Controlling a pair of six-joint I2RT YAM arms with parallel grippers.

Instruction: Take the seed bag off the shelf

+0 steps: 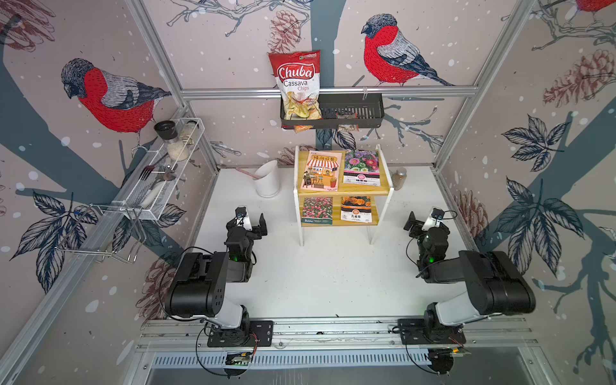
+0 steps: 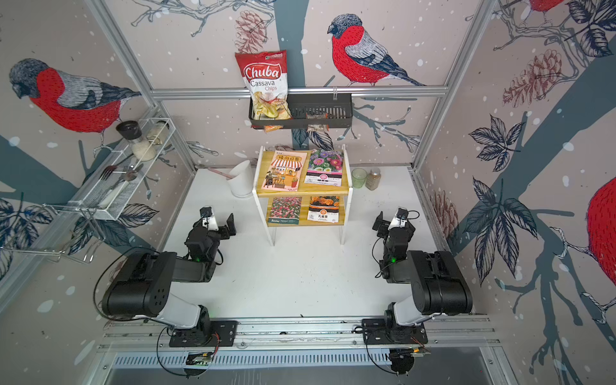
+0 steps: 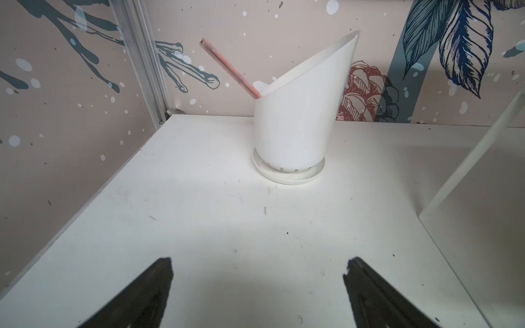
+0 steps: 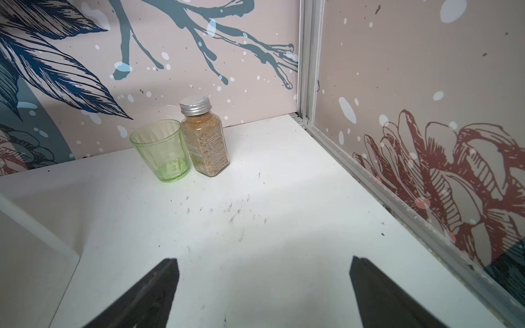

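Observation:
A small two-tier shelf [image 1: 346, 190] with white sides and wooden boards stands mid-table toward the back. Its upper board carries an orange-pink shop-picture packet [image 1: 322, 170] and a flower seed bag [image 1: 362, 167] with pink and purple blooms. On the lower board lie a red-flower packet [image 1: 317, 209] and a packet with orange flowers [image 1: 356, 209]. My left gripper is open and empty, over the table left of the shelf. On the right side, my right gripper also stands open with nothing between its fingers, well apart from the shelf.
Behind the left gripper is a white slanted holder [image 3: 298, 109] with a pinkish stick. A green glass [image 4: 164, 150] and a spice jar [image 4: 205, 136] stand back right. A dark wall basket [image 1: 349, 110] holds a chip bag [image 1: 298, 86]. The front table is clear.

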